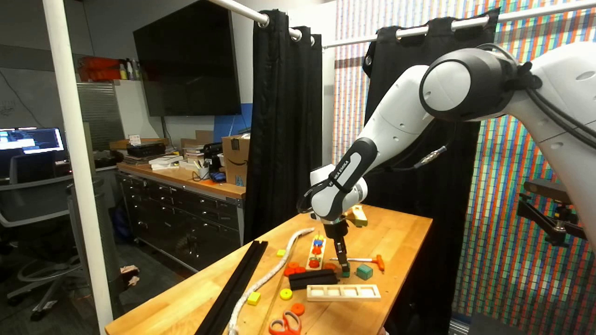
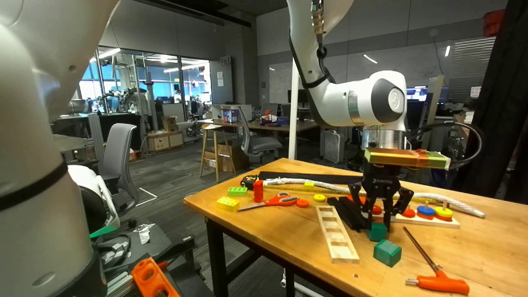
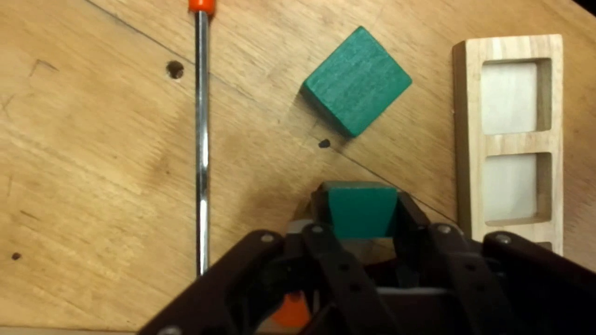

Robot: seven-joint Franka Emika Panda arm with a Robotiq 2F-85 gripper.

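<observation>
Between the fingertips of my gripper is a green block [image 3: 363,212], and the fingers are shut on it. In the second exterior view that block [image 2: 377,231] hangs low, close to the tabletop; whether it touches the wood I cannot tell. A second green block [image 3: 358,82] rests loose on the table beside it, slightly apart. The wooden tray [image 3: 468,139] with square compartments lies on the other side of the gripper, and the compartments that show are empty.
An orange-handled screwdriver [image 2: 441,283] lies near the loose block. Black bars [image 2: 347,213] sit between the tray and the ring stacker [image 2: 448,222]. Scissors [image 2: 281,199], a white rope [image 1: 268,274] and yellow bricks [image 2: 228,203] lie farther off.
</observation>
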